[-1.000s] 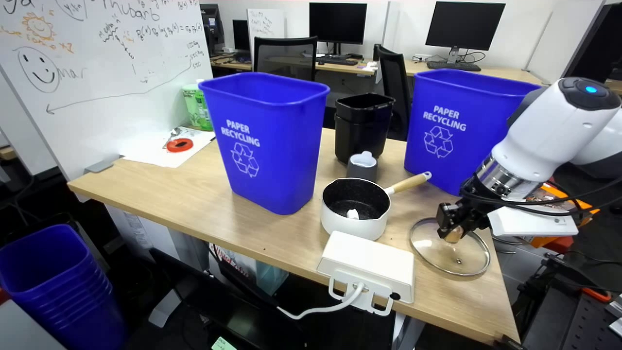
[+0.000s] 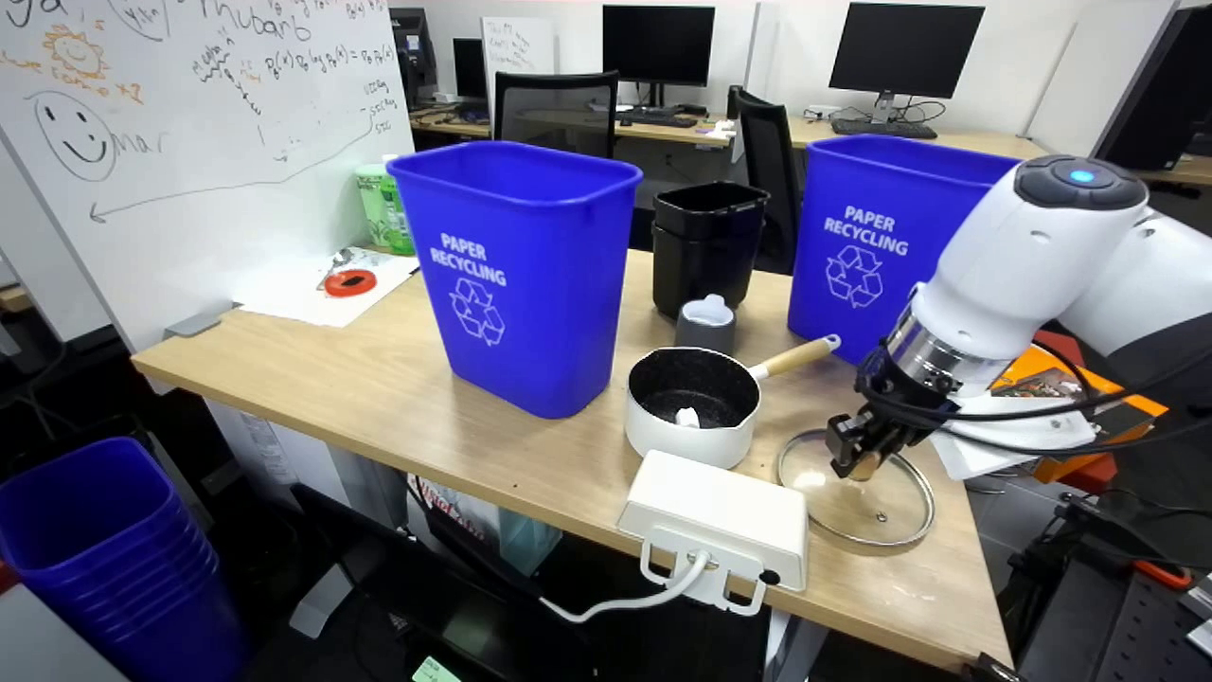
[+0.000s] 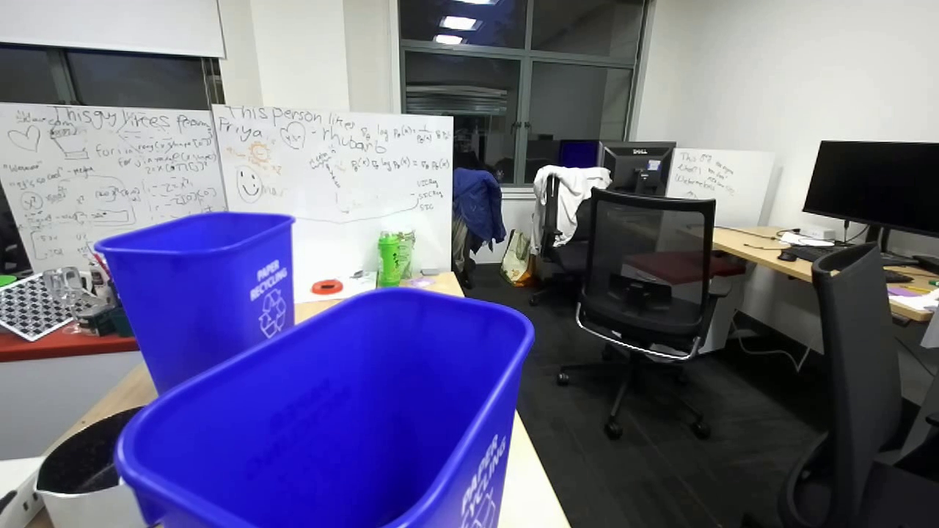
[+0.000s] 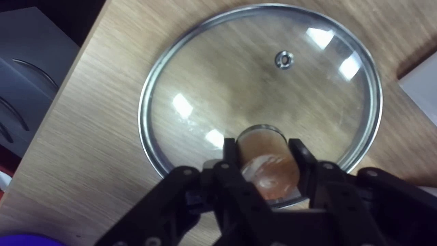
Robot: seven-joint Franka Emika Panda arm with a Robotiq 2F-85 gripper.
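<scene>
A clear glass lid (image 2: 860,500) with a metal rim and a wooden knob (image 4: 268,164) is over the right end of the table; how far it is off the wood I cannot tell. My gripper (image 2: 854,455) is shut on that knob, with a black finger on each side of it in the wrist view, where the glass lid (image 4: 245,82) spreads out beyond them. To the left stands a white saucepan (image 2: 682,438) with a dark inside and a wooden handle (image 2: 793,357); a small white object (image 2: 687,417) lies in it.
One blue recycling bin (image 2: 523,284) stands left of the pan, another (image 2: 869,244) behind the lid. A grey cup (image 2: 706,328) and black bins (image 2: 706,244) are behind the pan. The white box (image 2: 718,506) sits at the table's front edge. Bare wood lies at left.
My gripper and the lid have shifted a little left, toward the saucepan, with the knob still held. The pan, bins and white box have stayed put.
</scene>
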